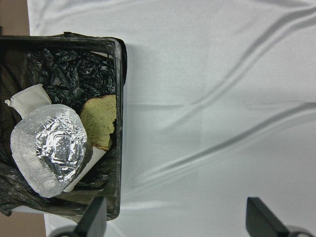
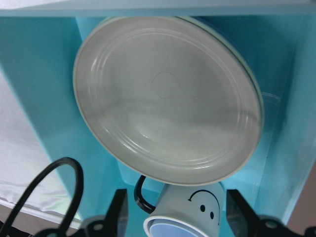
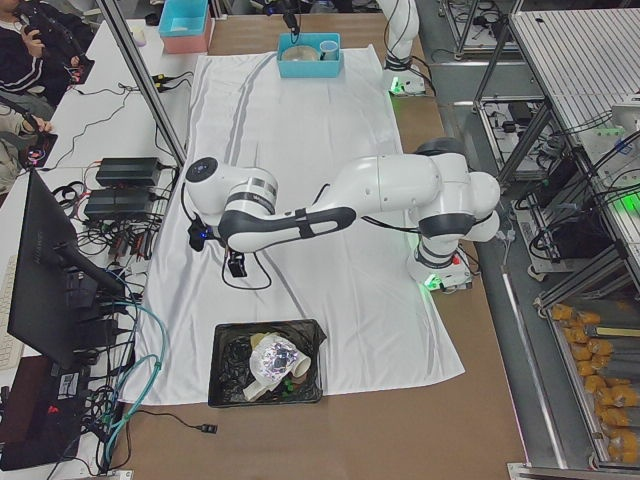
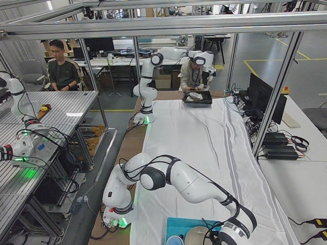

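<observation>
My left gripper hangs open above the white cloth [image 1: 207,123], beside a black lined bin [image 1: 118,138] holding a crumpled foil bowl [image 1: 54,148], a bread-like piece [image 1: 98,121] and white paper [image 1: 29,98]. Nothing shows between its fingers. At the other end, my right gripper is open over a blue basket [image 2: 39,84]. Inside it are grey plates [image 2: 168,98] and a white smiley mug [image 2: 197,207] with a black handle, which lies between or just beyond the fingertips; contact cannot be told.
The middle of the cloth is clear between bin and basket. A monitor [image 3: 50,270], cables and black boxes [image 3: 120,200] line one side; metal frame posts and a slatted metal table [image 3: 560,70] stand around.
</observation>
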